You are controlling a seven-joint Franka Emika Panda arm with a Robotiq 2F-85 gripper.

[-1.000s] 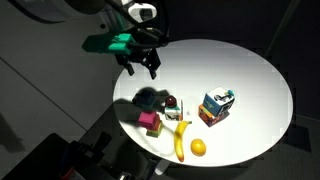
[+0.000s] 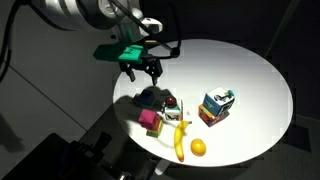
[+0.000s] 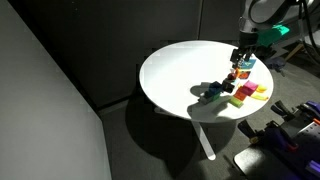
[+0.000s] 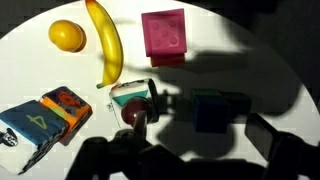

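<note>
My gripper (image 2: pixel 142 76) hangs open above the white round table, its fingers spread apart with nothing between them. In the wrist view a dark blue-green block (image 4: pixel 210 111) lies below the gap between the fingers, with a black block (image 4: pixel 239 104) beside it. The dark block (image 2: pixel 147 97) shows under the gripper in exterior view 1. To its right is a white and green box (image 2: pixel 173 113) with a dark red ball (image 2: pixel 170 101) at its top. A pink block (image 2: pixel 150 118) rests nearer the table's front edge, with green showing below it.
A yellow banana (image 2: pixel 180 141) and an orange (image 2: pixel 198 147) lie toward the front right. Colourful printed boxes (image 2: pixel 217 102) stand right of the red ball. The far and right parts of the table (image 2: pixel 255 85) are otherwise clear.
The gripper has come down a little and shifted slightly to the right in exterior view 1, still open. The objects on the table have stayed in place.
</note>
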